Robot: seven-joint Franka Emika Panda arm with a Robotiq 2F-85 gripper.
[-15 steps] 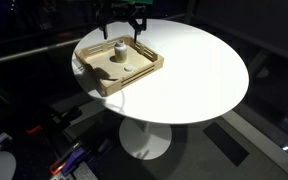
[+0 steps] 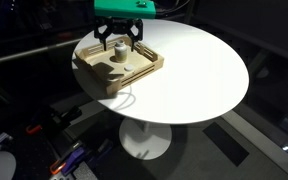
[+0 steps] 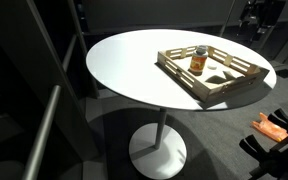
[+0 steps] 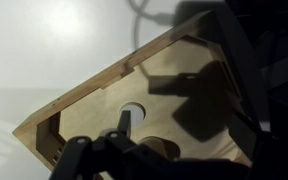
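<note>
A small jar with a white lid and an orange label (image 3: 199, 62) stands upright in a shallow wooden tray (image 3: 216, 98). A flat white disc (image 2: 129, 68) lies on the tray floor near the jar; in the wrist view the disc (image 4: 134, 112) shows just above the dark gripper parts. Over the tray, my gripper (image 2: 121, 44) hangs open, its two fingers apart and pointing down to either side of the jar's top in exterior view 1. Whether they are level with the lid I cannot tell. The jar is mostly hidden in the wrist view.
The tray sits near the edge of a round white table (image 2: 199, 75); its slatted walls rise around the jar. Much of the tabletop outside the tray is bare. Something pale and flat lies in the tray beside the jar in exterior view 2.
My gripper has come down toward the jar over the last second, with its fingers staying apart. The jar, disc and tray have not moved.
</note>
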